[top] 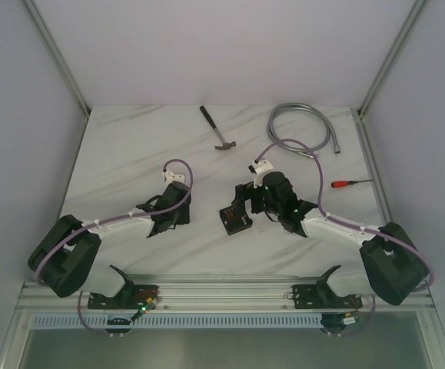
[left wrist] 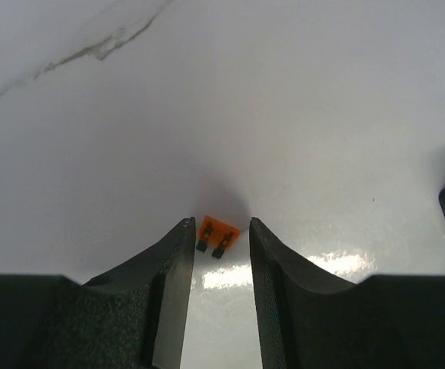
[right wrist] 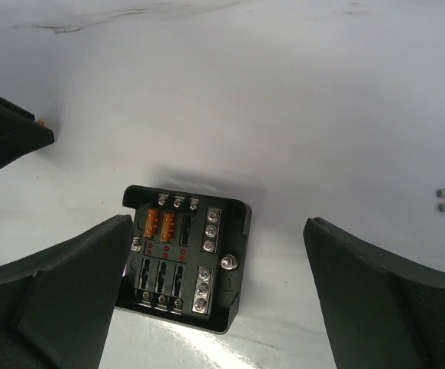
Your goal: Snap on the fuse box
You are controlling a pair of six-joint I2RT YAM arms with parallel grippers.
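Observation:
The black fuse box (top: 236,221) (right wrist: 186,261) lies on the marble table beneath my right gripper (top: 250,196), which is open, its fingers apart over the box in the right wrist view. Orange fuses sit in its upper left slots. My left gripper is low over the table, its narrow fingertips slightly apart beside a small orange fuse (left wrist: 219,231) with two dark prongs, which lies between or just beyond them. Whether it is touched I cannot tell.
A hammer (top: 220,139) lies at the back, a coiled metal hose (top: 303,109) at the back right, and a red screwdriver (top: 343,184) at the right. The left back of the table is clear.

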